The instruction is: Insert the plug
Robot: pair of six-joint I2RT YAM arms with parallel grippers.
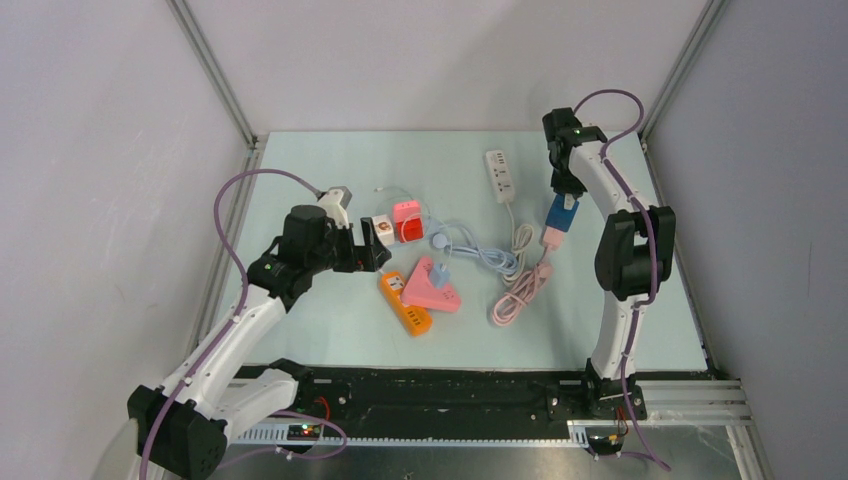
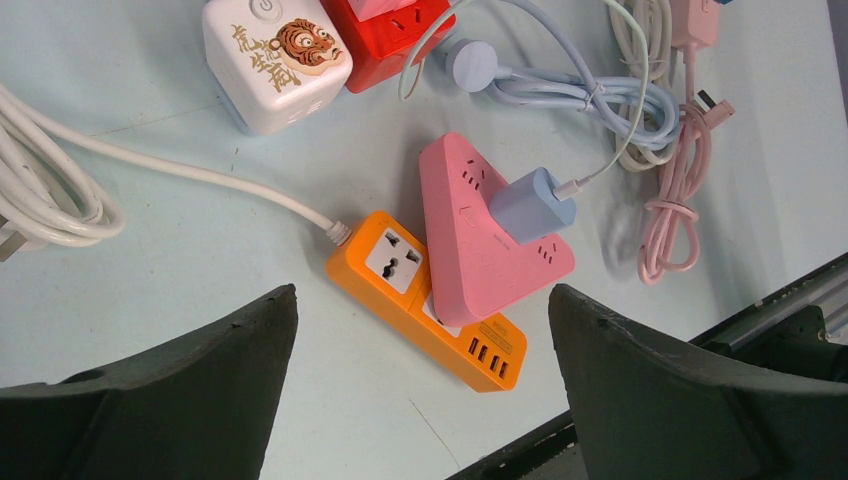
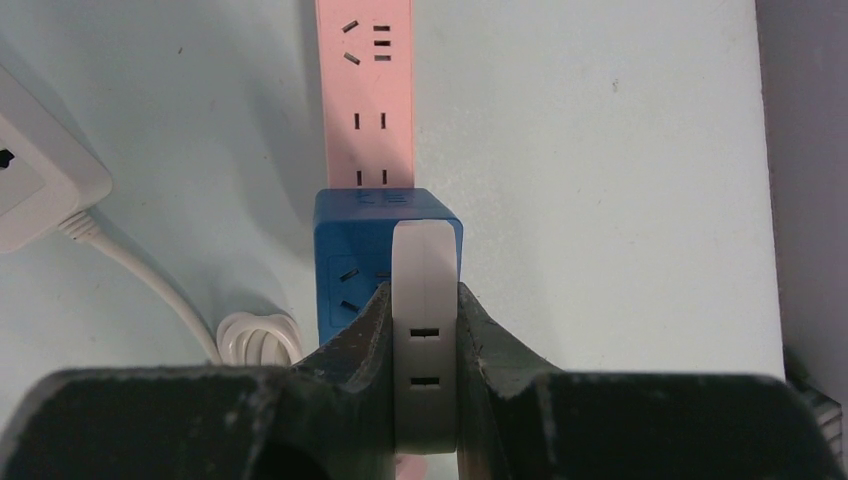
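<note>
A slim white plug with two slots stands between the fingers of my right gripper, which touch it on both sides. It sits over a blue adapter block, which rests on a pink power strip. The plug's prong side faces away from the wrist camera, so how it meets the blue block's holes is hidden. In the top view, the right gripper is at the far right of the table. My left gripper hangs open and empty over the left side, its dark fingers far apart.
Below the left gripper lie an orange strip and a pink triangular socket bearing a light-blue charger. White and red cubes stand behind. A white strip lies left of the right gripper; coiled cables fill the middle.
</note>
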